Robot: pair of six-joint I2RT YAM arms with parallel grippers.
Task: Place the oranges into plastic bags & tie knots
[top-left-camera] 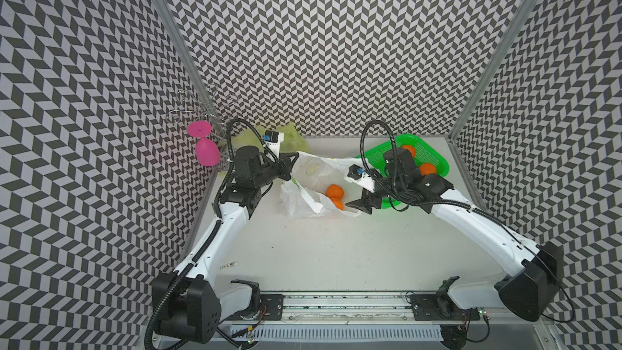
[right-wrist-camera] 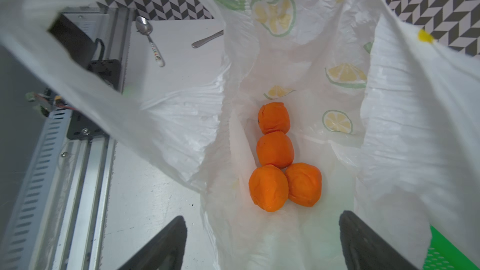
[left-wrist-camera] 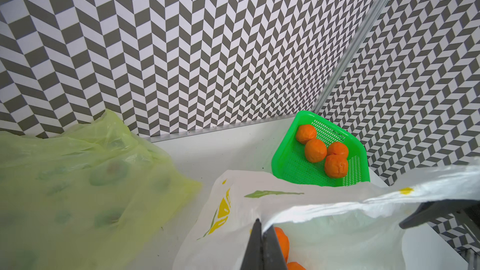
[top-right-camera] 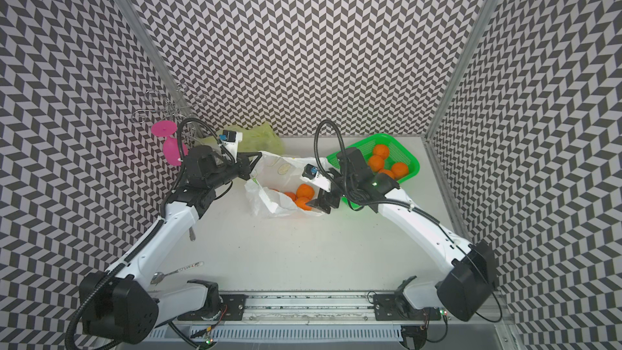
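Note:
The white plastic bag [top-left-camera: 298, 202] lies mouth-open on the table. My left gripper is shut on its rim, holding that edge up. Inside the bag, several oranges [right-wrist-camera: 275, 150] rest in a cluster, seen best in the right wrist view. My right gripper stands open at the mouth's right side, nothing between its fingers. More oranges [left-wrist-camera: 315, 150] sit in the green basket [left-wrist-camera: 278, 157] at the back right, partly hidden by the right arm in the top left view.
A yellow-green bag [left-wrist-camera: 90, 185] lies at the back left. A pink object [top-left-camera: 207, 152] and a wire rack [top-right-camera: 184, 100] stand at the left wall. Spoons [right-wrist-camera: 150, 40] lie on the left. The table's front middle is clear.

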